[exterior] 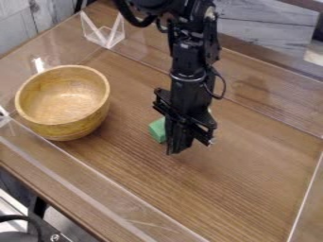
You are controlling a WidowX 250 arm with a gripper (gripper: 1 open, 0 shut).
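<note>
My black gripper [177,142] hangs low over the middle of the wooden table, its fingertips down beside a small green object [159,129], which is partly hidden behind it. The fingers look close together; whether anything sits between them is hard to make out, and none of the green object clearly shows there.
A large tan bowl [60,102] stands on the left of the table. A clear plastic piece [104,28] is at the back left, and a small white item lies behind the bowl. The right and front of the table are bare.
</note>
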